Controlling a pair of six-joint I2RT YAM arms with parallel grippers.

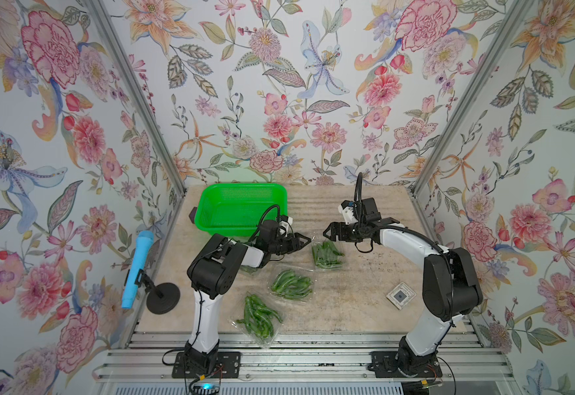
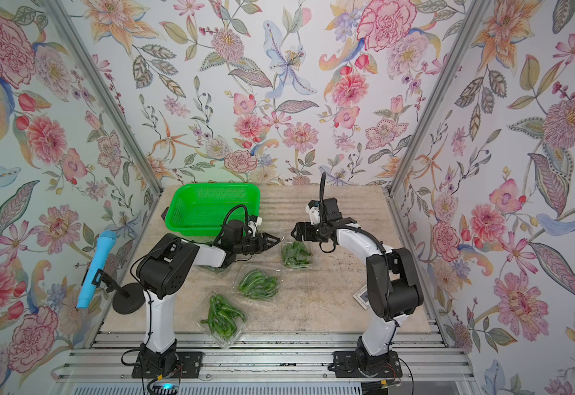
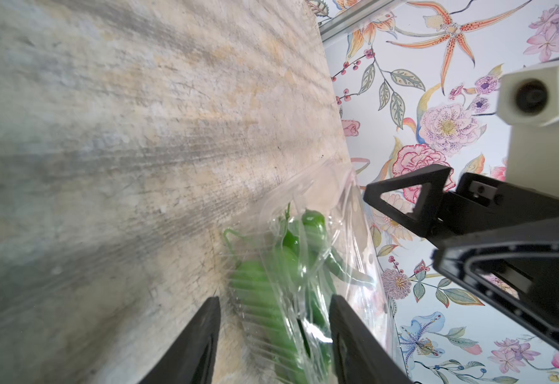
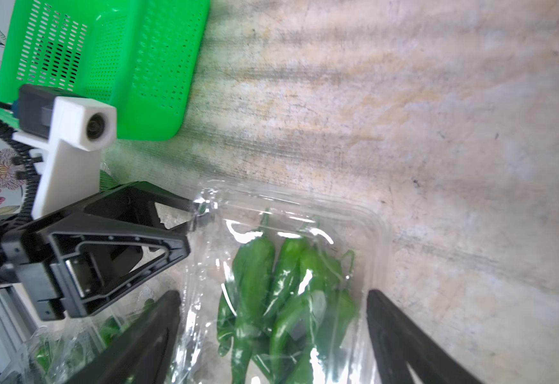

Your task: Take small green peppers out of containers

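A clear plastic pack of small green peppers (image 1: 327, 254) lies on the table between my two grippers. My left gripper (image 1: 307, 242) is open at the pack's left side, its fingers parted around the near part of the wrap in the left wrist view, where green peppers (image 3: 266, 300) show under clear film. My right gripper (image 1: 330, 233) stands open by the pack's far right corner. In the right wrist view the whole pack (image 4: 286, 288) appears below and between the spread fingers, its film looking closed over the peppers.
The green basket (image 1: 242, 231) stands empty at the back left, close behind my left arm. Three more pepper packs, one at mid-table (image 1: 292, 284), one near the front edge (image 1: 258, 318) and one partly hidden under my left arm, lie to the left. A small white square (image 1: 401, 295) sits on the right; the table's back right is clear.
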